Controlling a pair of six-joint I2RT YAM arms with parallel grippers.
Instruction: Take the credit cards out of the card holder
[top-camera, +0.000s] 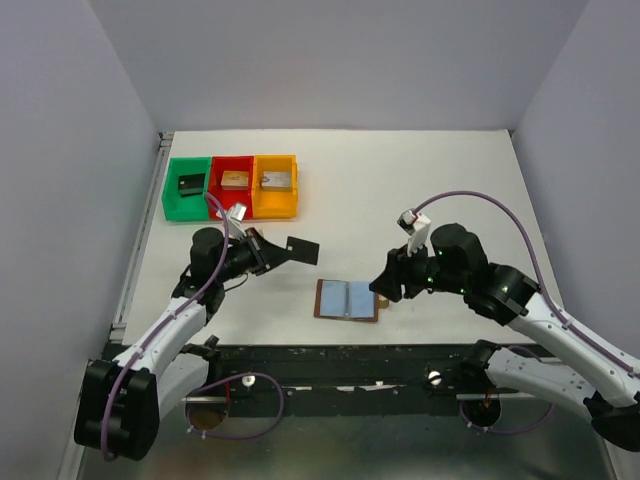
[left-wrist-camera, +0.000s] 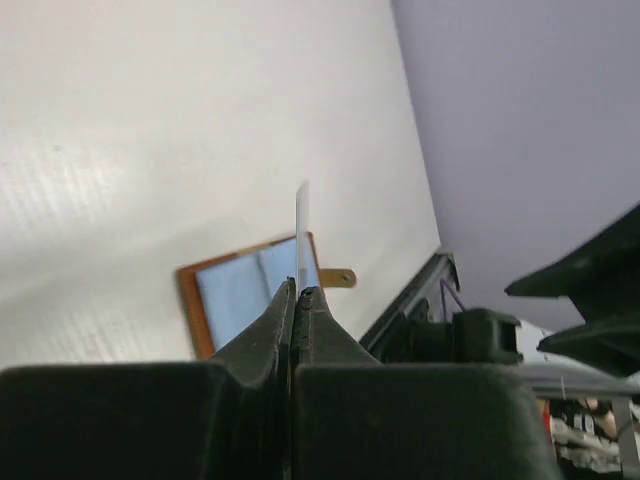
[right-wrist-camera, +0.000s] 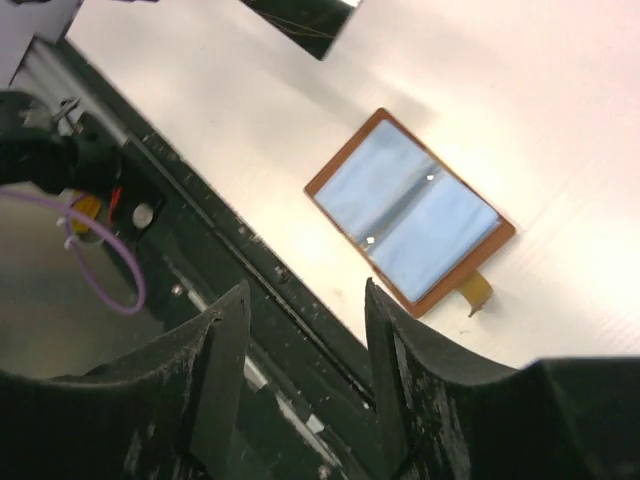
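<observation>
A black card (top-camera: 303, 250) hangs above the table with one end pinched in my left gripper (top-camera: 282, 255), which is shut on it. Seen edge-on in the left wrist view, the card (left-wrist-camera: 302, 225) is a thin pale strip rising from the fingertips (left-wrist-camera: 318, 310). The card holder (top-camera: 318, 300) lies open on the table, brown-edged with pale blue inner faces; its strap (right-wrist-camera: 477, 290) shows at one side in the right wrist view. My right gripper is open and empty, close to the holder's right side.
Three bins stand at the back left: green (top-camera: 185, 212), red (top-camera: 231, 208) and yellow-orange (top-camera: 275, 205), each with a card in it. Bare tabletop (top-camera: 420, 170) stretches across the back and right. The dark front edge (top-camera: 300, 362) runs below the holder.
</observation>
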